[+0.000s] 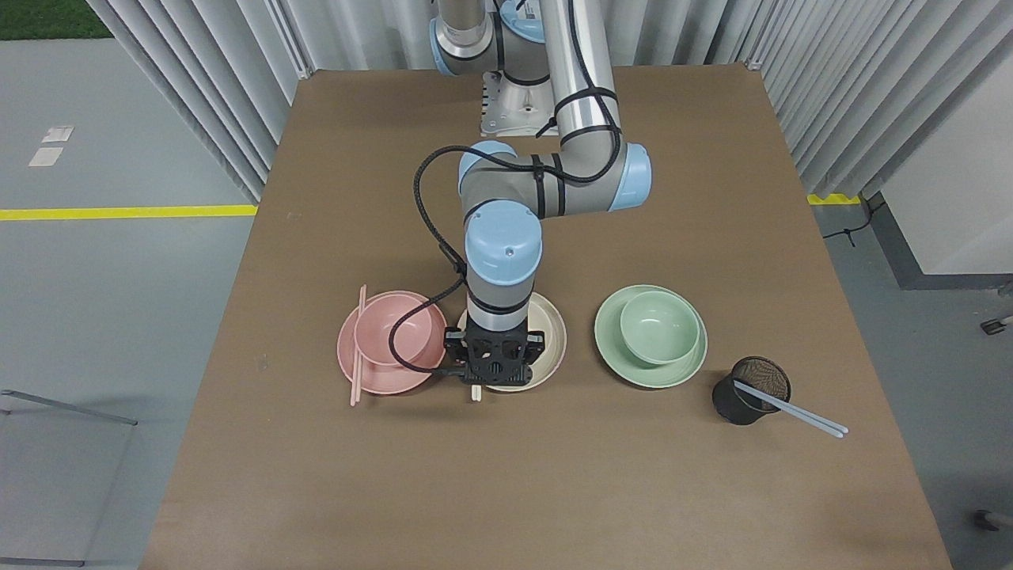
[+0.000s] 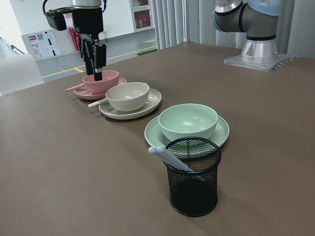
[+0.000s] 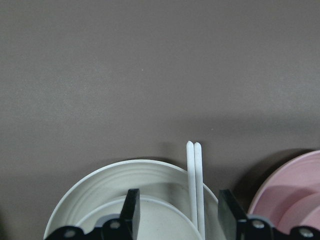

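Observation:
My gripper hangs over the cream bowl and plate in the front view, its body hiding most of them. In the wrist view my fingers stand apart, open, on either side of a pair of white chopsticks lying across the rim of the cream plate. The cream bowl sits on that plate in the left view. Nothing is held between the fingertips.
A pink bowl and plate with pink chopsticks are at left; a green bowl on a green plate at right. A black mesh holder with light chopsticks stands at far right. The near table is clear.

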